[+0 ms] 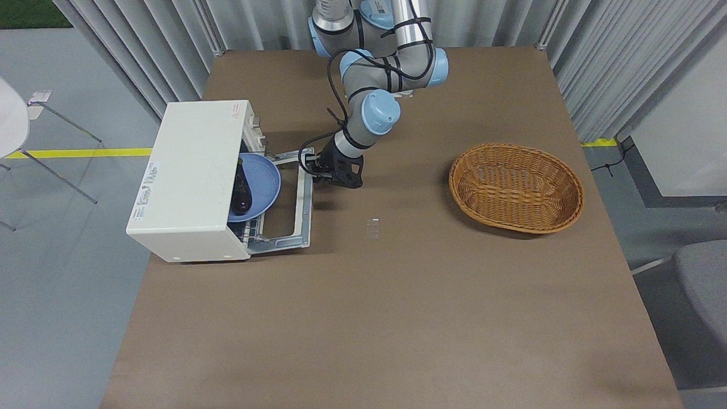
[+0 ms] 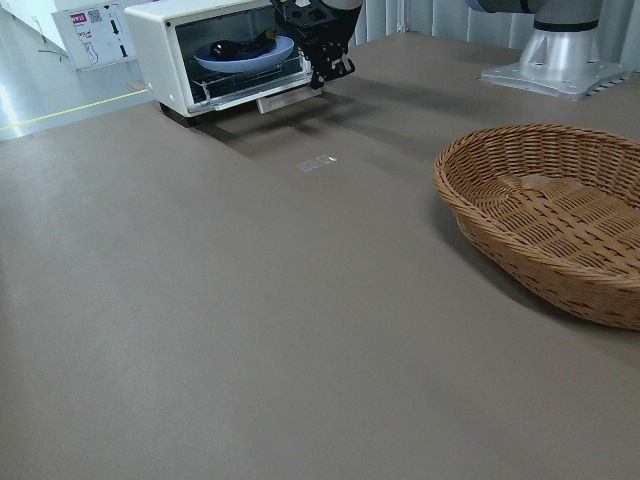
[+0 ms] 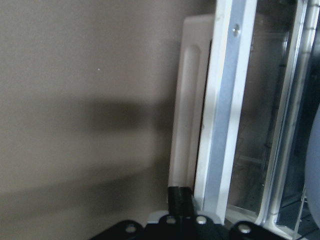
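A white toaster oven (image 1: 184, 177) stands at the table's left with its glass door (image 1: 304, 204) down, a pale handle (image 3: 190, 100) along the door's outer edge. A blue plate (image 1: 262, 177) with a dark eggplant (image 1: 240, 191) on it sits at the oven's mouth. My black gripper is at the door's outer edge, at the near end of the handle in the wrist view; whether its fingers are open or shut on it is unclear.
A wicker basket (image 1: 515, 187) stands on the right of the brown table (image 1: 409, 307). Small clear strips lie mid-table. The front half of the table is clear.
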